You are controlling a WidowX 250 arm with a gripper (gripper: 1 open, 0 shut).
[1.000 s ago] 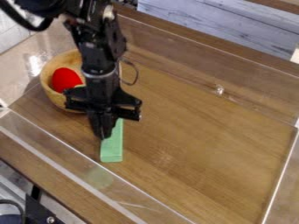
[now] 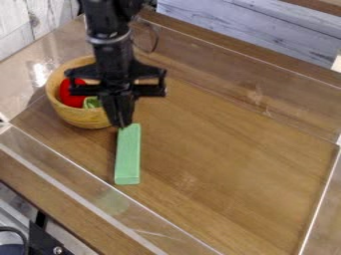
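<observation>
My black gripper (image 2: 120, 115) hangs pointing down over the right side of a wooden bowl (image 2: 68, 112), just above the top end of a long light-green block (image 2: 128, 159) lying on the wooden table. The gripper looks shut, with nothing visible between its fingers. In the bowl sit a red round object (image 2: 74, 92) and a green item, both partly hidden behind the gripper.
The table (image 2: 240, 159) is clear on the right and centre. A clear raised edge runs along the front left and right sides. A white plank wall stands at the back.
The arm has moved up and back from over the green block toward the bowl's right side. The block and bowl look unmoved.
</observation>
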